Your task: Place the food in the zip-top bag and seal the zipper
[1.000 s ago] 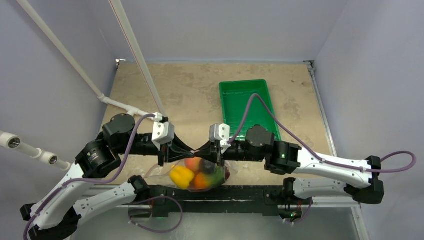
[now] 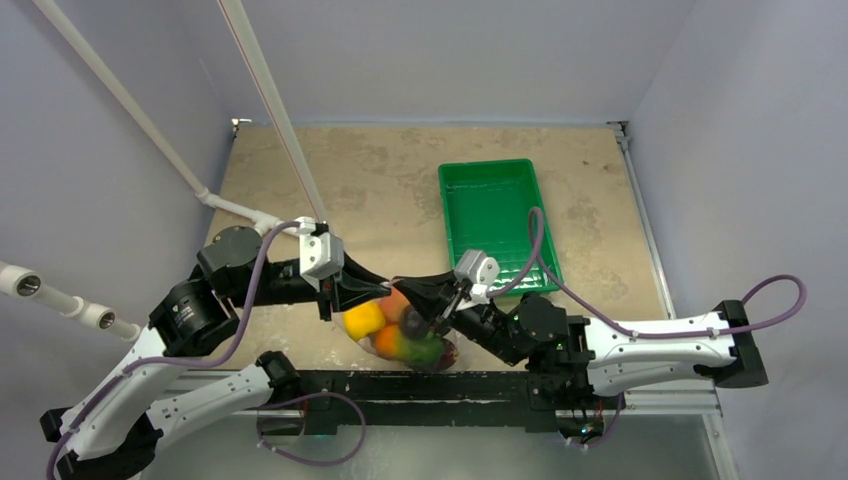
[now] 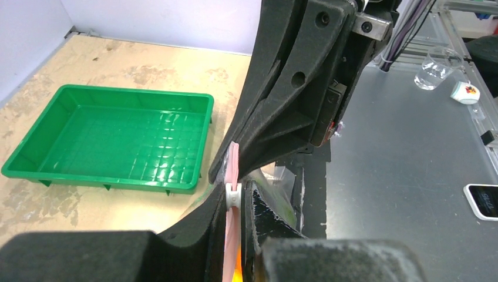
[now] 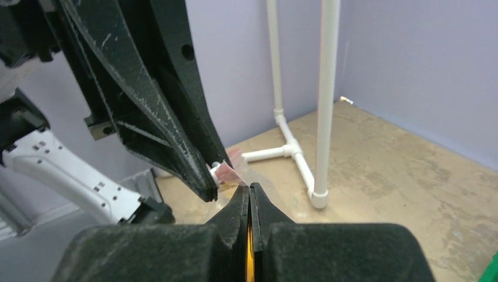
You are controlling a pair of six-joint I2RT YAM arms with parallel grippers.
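Observation:
Below both grippers in the top view lies the clear bag of food (image 2: 385,335), holding yellow, orange, green and dark pieces. In the left wrist view my left gripper is shut on the white zipper slider (image 3: 234,194) at the pink zipper strip (image 3: 231,247). My right gripper (image 2: 400,287) meets it from the right, shut, its tips at the bag's pink top edge; in the right wrist view that edge (image 4: 229,173) rises just past the tips, and whether they pinch it is unclear.
An empty green tray (image 2: 490,190) stands at the back right. White pipes (image 2: 240,210) run along the left side. Bare board (image 2: 370,170) shows behind the bag and right of the tray.
My right arm has rotated, its wrist angling toward the front while the tips stay by the left gripper. Both grippers have shifted slightly toward the back, and the bag is drawn up slightly.

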